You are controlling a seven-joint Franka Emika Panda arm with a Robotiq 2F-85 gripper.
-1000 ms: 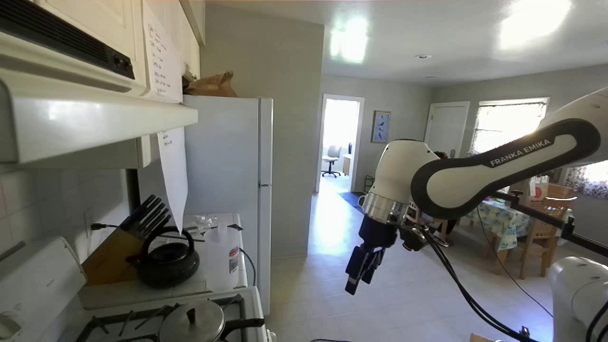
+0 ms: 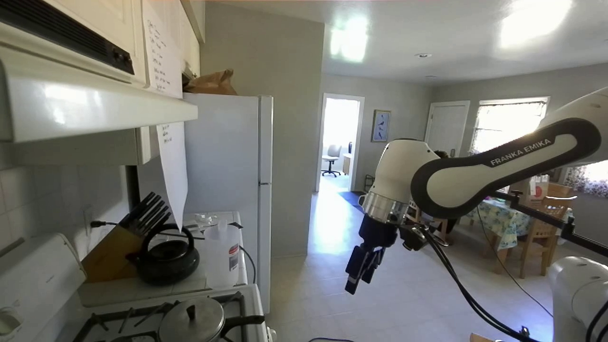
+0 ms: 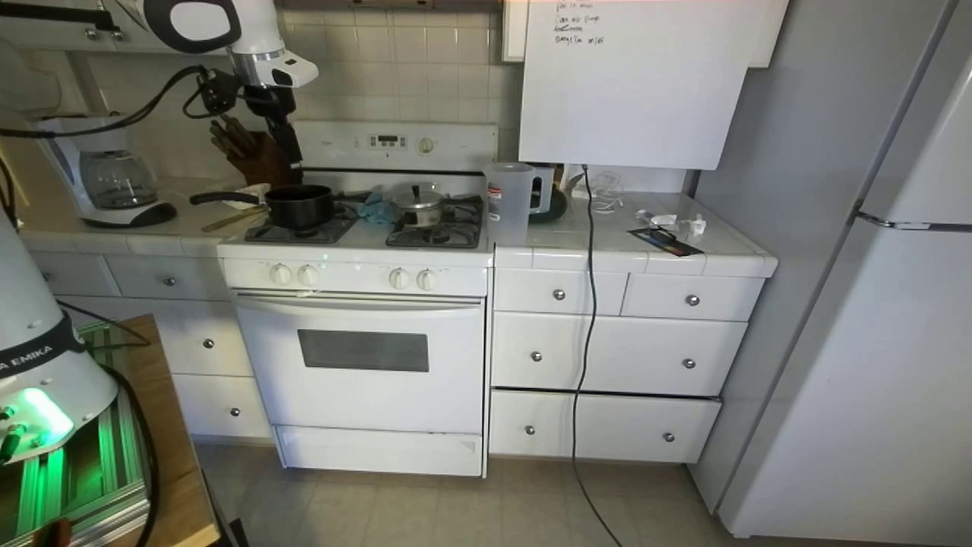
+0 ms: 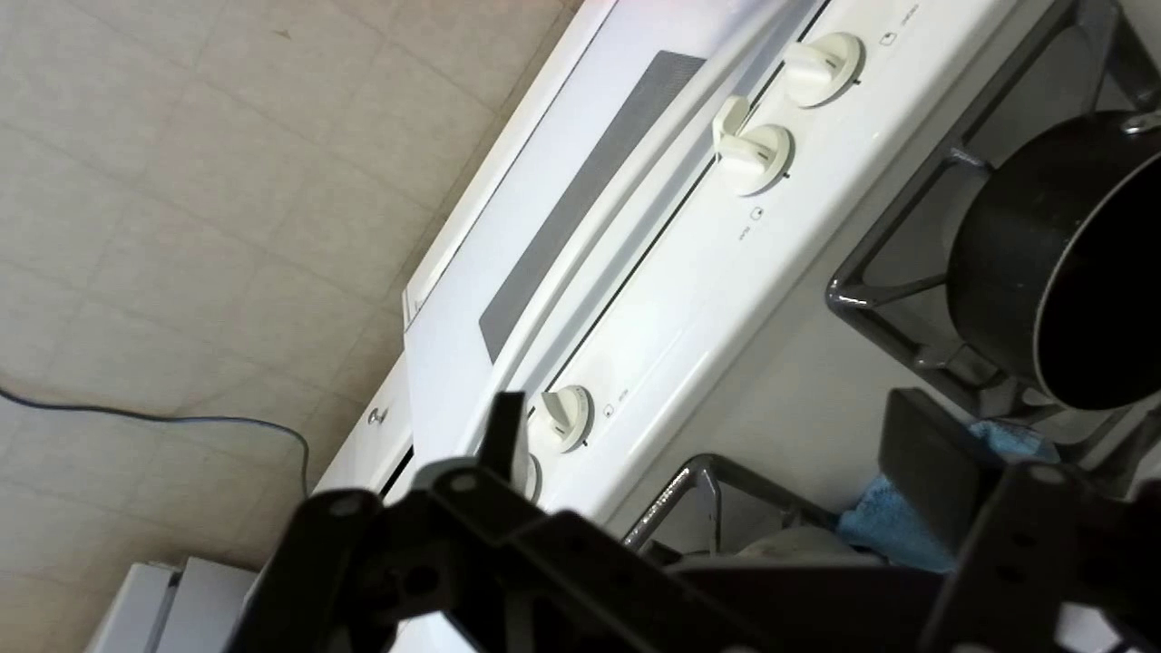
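Observation:
My gripper is open, its two fingers wide apart and nothing held between them. In the wrist view it hangs over the front of the white stove [image 4: 697,359]. A black saucepan [image 4: 1001,261] sits on a burner at the right of that view. Close by the right finger [image 4: 925,468] lies a blue cloth [image 4: 887,524], partly hidden by it. The lidded metal pot [image 3: 419,214] stands on another burner; in exterior view 1 my gripper [image 2: 362,276] is in the air, apart from this pot [image 2: 191,320].
A clear plastic pitcher [image 3: 510,196], a black kettle [image 2: 168,262] and a knife block [image 2: 108,253] stand on the counters. The coffee maker [image 3: 118,178] is left of the stove. Above the right counter hangs a white sheet [image 3: 629,91]. A cable [image 3: 583,383] runs to the floor.

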